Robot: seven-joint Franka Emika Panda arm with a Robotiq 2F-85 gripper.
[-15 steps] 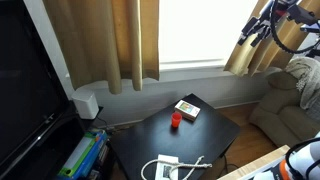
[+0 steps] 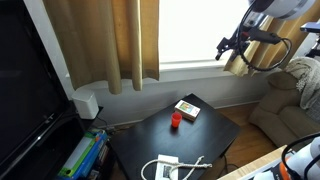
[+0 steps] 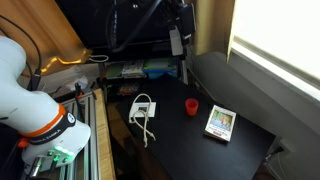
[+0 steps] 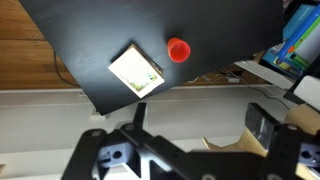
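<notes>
A red cup stands on the dark table, and it also shows in the wrist view as a red cup. Beside it lies a flat, pale box with a printed top. Near the opposite end of the table is a white cord in a loose loop, partly over a white card-like piece. High above the table, in front of the window, my gripper hangs open. The wrist view shows my gripper with fingers wide apart and nothing between them.
Shelves with colourful items and a large dark screen are to the left. Curtains and a window sill stand behind the table. A couch is at the right. Bare tabletop surrounds the cup.
The cup, box and cord have stayed where they were.
</notes>
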